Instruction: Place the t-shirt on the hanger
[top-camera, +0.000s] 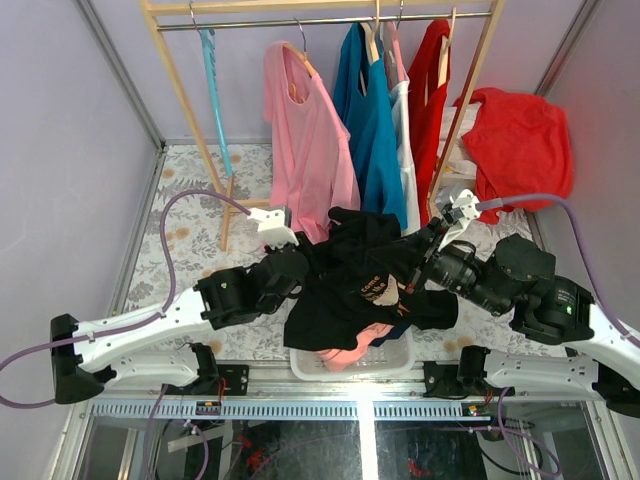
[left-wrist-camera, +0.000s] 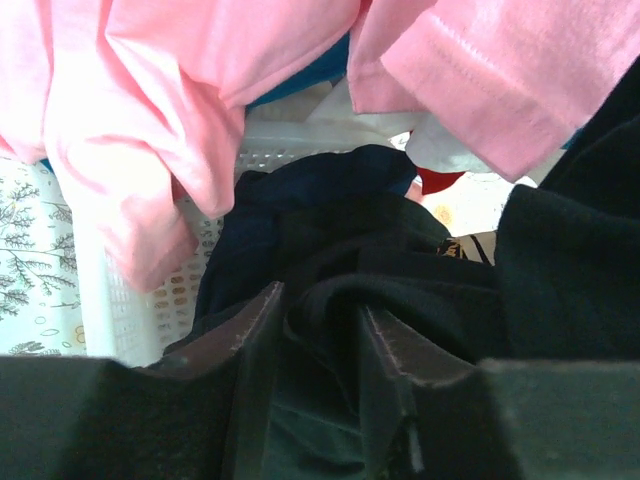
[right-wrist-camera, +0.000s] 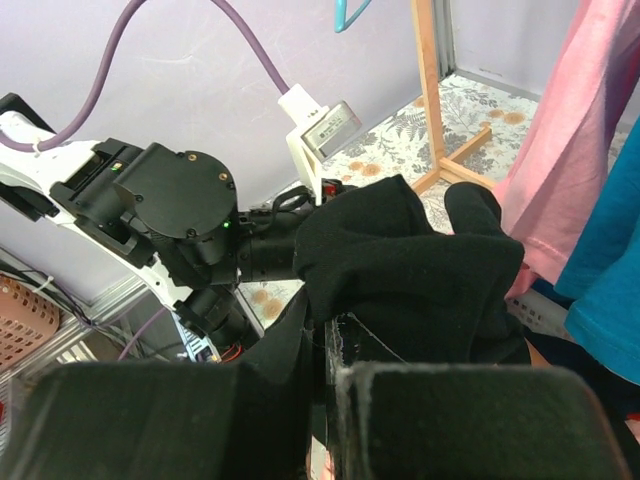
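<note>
A black t-shirt (top-camera: 345, 305) with a light print is bunched over the white basket in the top view. My left gripper is part open, with a fold of the black cloth lying between its fingertips. On the shirt's other side, my right gripper is shut, and black fabric runs right up to its fingertips. An empty light-blue hanger (top-camera: 214, 100) hangs from the rail at the far left. The shirt's collar cannot be made out.
The wooden rack's metal rail (top-camera: 245, 23) carries a pink shirt (top-camera: 305, 150), a blue one (top-camera: 370, 130) and other hung garments. The white basket (top-camera: 300, 368) holds more clothes. A red garment (top-camera: 520, 145) lies at the back right. Patterned floor at the left is clear.
</note>
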